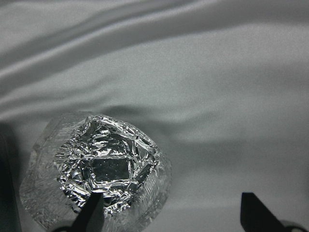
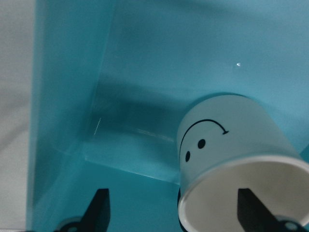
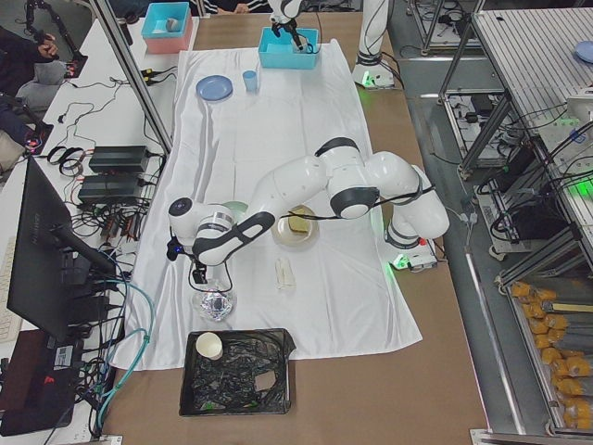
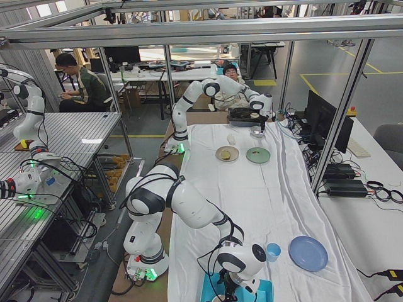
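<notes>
My left gripper stands open above the white cloth, over a clear bowl lined with crumpled foil (image 1: 108, 159), with the bowl's edge seen between its fingers. In the camera left view a white cup (image 3: 208, 346) sits in the black tray (image 3: 190, 389) in front of that bowl. My right gripper is open inside the light blue bin (image 2: 130, 72), over a white paper cup (image 2: 222, 135) with a drawn face, standing upright in the bin with its rim toward the gripper; one fingertip is over the cup's opening.
A blue plate (image 3: 213, 88) and blue cup (image 3: 250, 81) stand at the far end of the cloth. A beige plate with a yellow item (image 4: 227, 153) and a green plate (image 4: 257, 155) lie near the left arm. The cloth's middle is clear.
</notes>
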